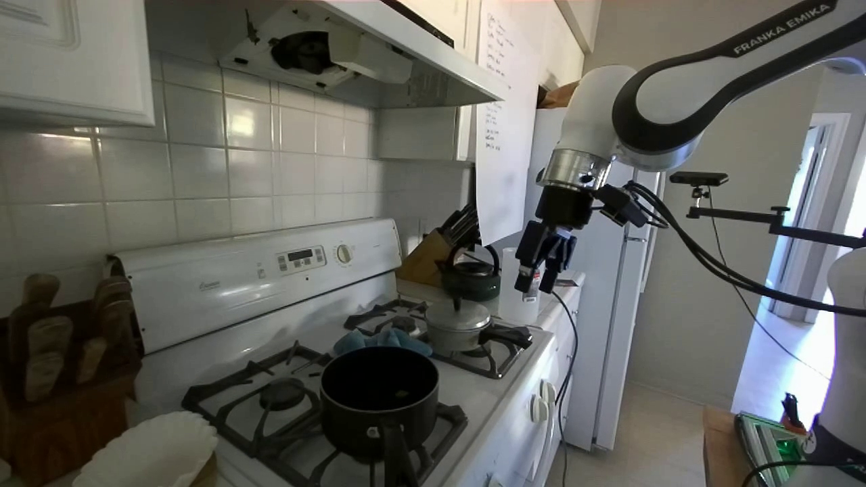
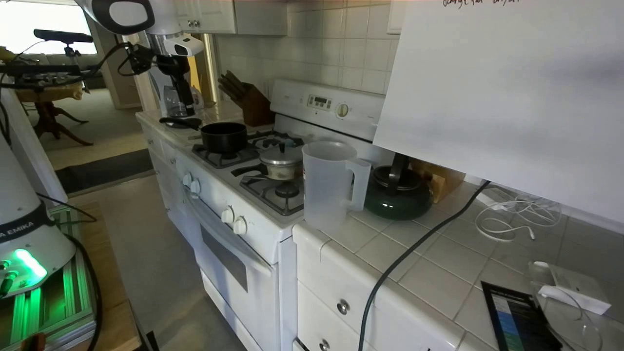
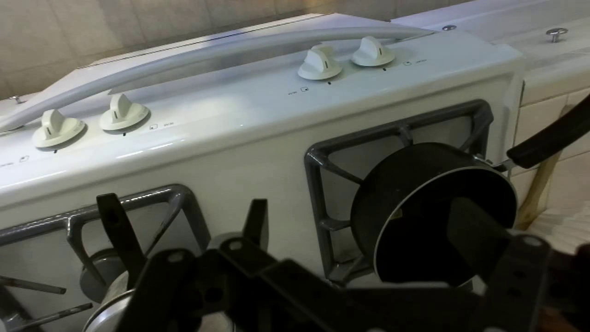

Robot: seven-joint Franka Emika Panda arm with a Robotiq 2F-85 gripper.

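Observation:
My gripper [image 1: 536, 284] hangs in the air over the front of the stove, pointing down. Its two fingers stand apart, with nothing seen between them in the wrist view, so it is open. A black pot [image 1: 379, 406] without a lid rests on the front burner nearest exterior view 1, with a small light spot inside. On the other front burner sits a smaller silver pan [image 1: 458, 325] with a lid and a black handle. In the wrist view, the right finger [image 3: 475, 238] overlaps the black pot's opening from above. Much of the silver pan is hidden there behind the gripper.
Blue cloth [image 1: 381, 341] lies between the burners. A translucent pitcher [image 2: 327, 184] and a dark green kettle [image 2: 398, 196] stand on the counter beside the stove. Knife blocks flank the stove. The range hood [image 1: 430, 57] and a hanging paper sheet [image 1: 505, 122] bound the space above.

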